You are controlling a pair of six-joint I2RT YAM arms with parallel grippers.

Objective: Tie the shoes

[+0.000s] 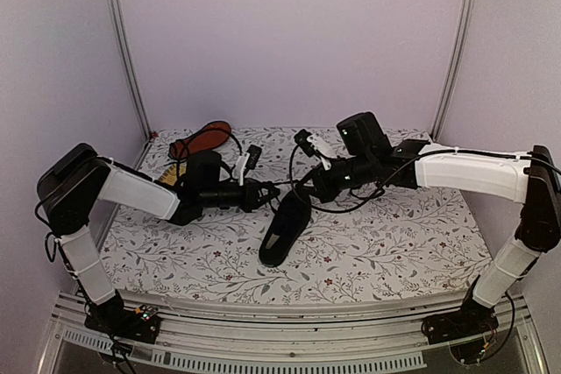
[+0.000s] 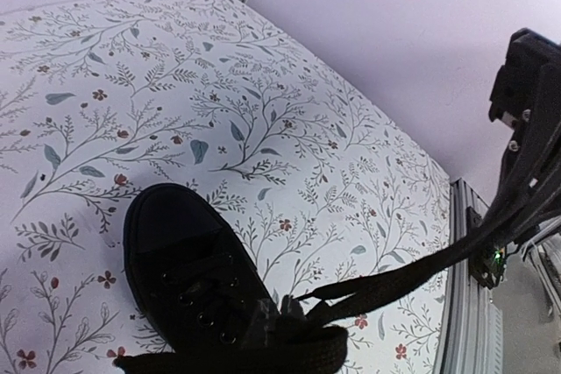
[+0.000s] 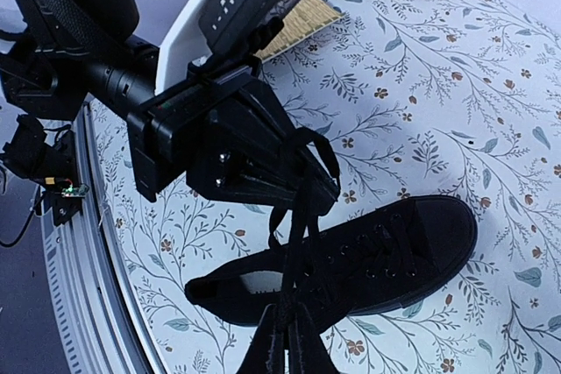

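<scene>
The black shoe lies sole down on the patterned table, its toe away from me in the left wrist view. Just over its laced front is my left gripper, fingers together with a black lace wound around them. Whether that lace is also pinched there cannot be told. My right gripper is shut on the lace, which runs taut from its tips to the left fingers. In the top view the right gripper stands close to the right of the left one, above the shoe.
A brown-red shoe lies sole up at the back left, with a woven straw-coloured piece in front of it. The table's right half and front are free. White walls close both sides.
</scene>
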